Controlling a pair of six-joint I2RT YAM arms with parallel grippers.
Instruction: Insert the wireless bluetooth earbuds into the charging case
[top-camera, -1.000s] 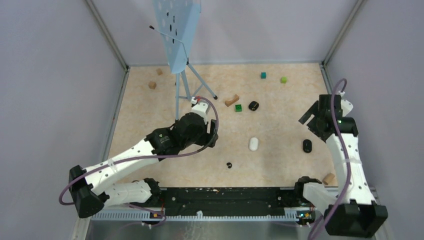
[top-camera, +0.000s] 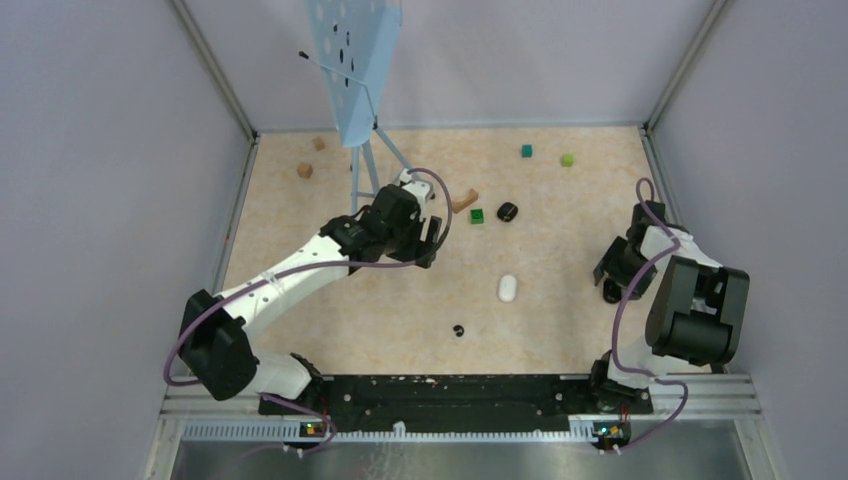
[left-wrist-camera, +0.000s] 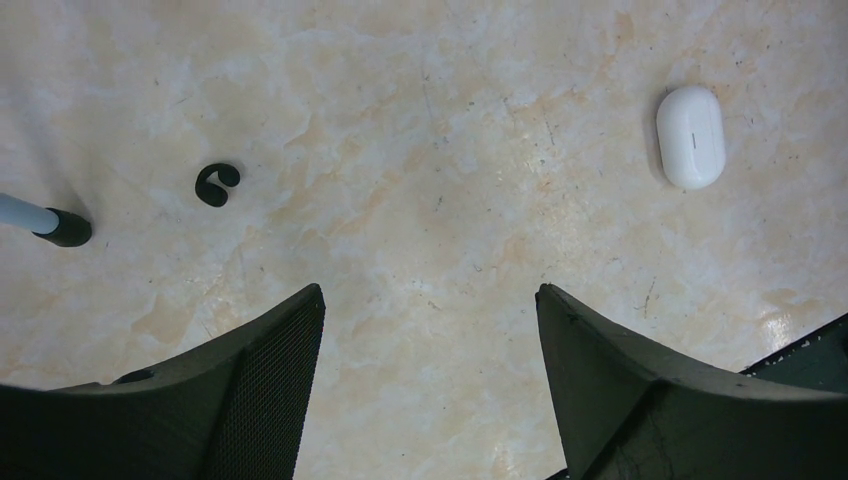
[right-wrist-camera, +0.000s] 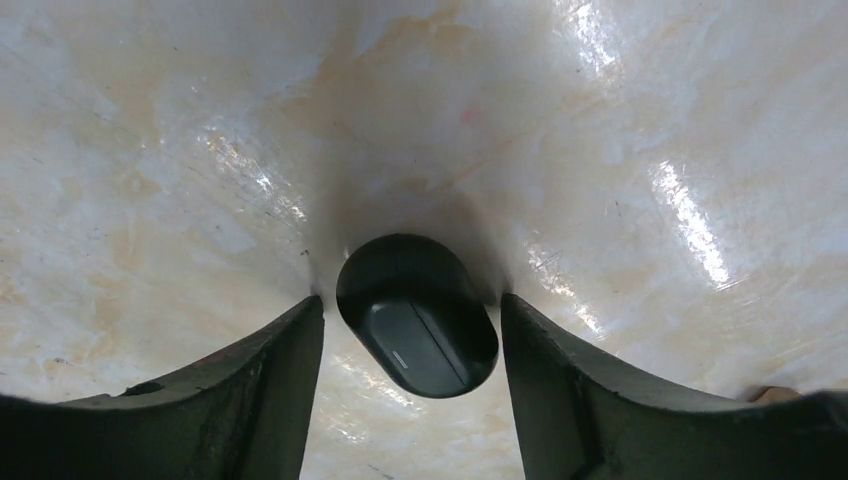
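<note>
A black oval case (right-wrist-camera: 418, 325) lies flat on the table at the right, its lid line showing in the right wrist view. My right gripper straddles it, one finger on either side with narrow gaps, so it is still open. A white rounded case (top-camera: 507, 288) sits near the table's middle, and another black case (top-camera: 508, 212) farther back. A small black curled piece lies near the front. My left gripper hangs open over bare table, with a small black curled piece (left-wrist-camera: 212, 186) ahead of it.
A pale blue easel (top-camera: 355, 80) stands at the back left. Close to the left gripper are a wooden piece (top-camera: 464, 201) and a green block (top-camera: 477, 216). Teal (top-camera: 527, 151) and lime (top-camera: 567, 160) blocks lie at the back. The table between the white case and my right gripper is clear.
My right arm has come forward and down over the black case, with its fingers now closer together. My left arm has shifted slightly right and back. The cases and blocks have not moved.
</note>
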